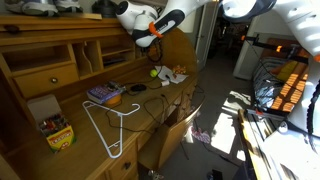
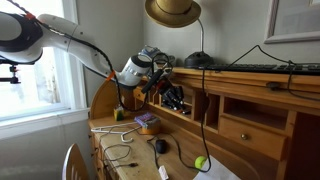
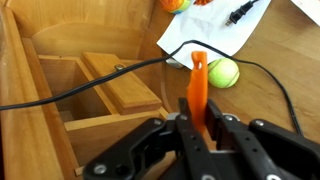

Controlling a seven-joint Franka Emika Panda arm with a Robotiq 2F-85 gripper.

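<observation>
In the wrist view a slim orange object stands up between the fingers of my gripper, which is shut on it. What the object is cannot be told from here. Its lower end is hidden by the fingers. Exterior view 1 has my gripper high over the far part of the desk, in front of the shelf unit. In exterior view 2 the gripper hangs near the shelf's open compartments, above the desktop.
A yellow-green ball and white paper lie below on the desk. A black cable crosses the wrist view. Wooden compartments stand close on the left. A white hanger and crayon box lie nearer on the desk.
</observation>
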